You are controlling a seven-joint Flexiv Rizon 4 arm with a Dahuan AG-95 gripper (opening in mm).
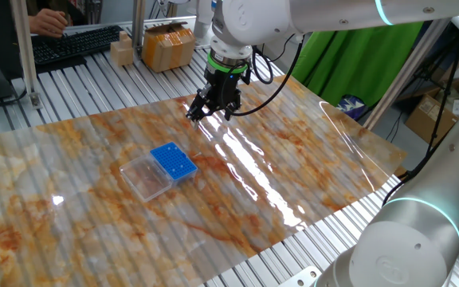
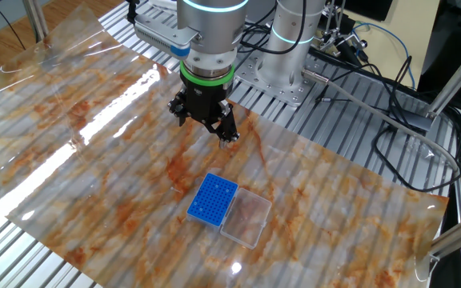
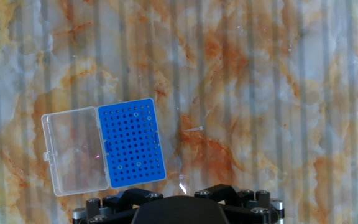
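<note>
A blue rack full of small holes, with a clear hinged lid laid open beside it, rests on the marbled sheet. A few pale rings show in some of its holes. Just off the rack's other side lies a small clear pointed piece, like a pipette tip, flat on the sheet. My black gripper hangs above the sheet, clear of the box. Its fingers stand apart with nothing visible between them. At the bottom of the wrist view, the gripper shows both fingers spread.
Bare marbled sheet surrounds the box, with bright glare streaks. A cardboard box, a small wooden block and a keyboard sit beyond the sheet. A person's hand is near the keyboard. A cable loops from the arm.
</note>
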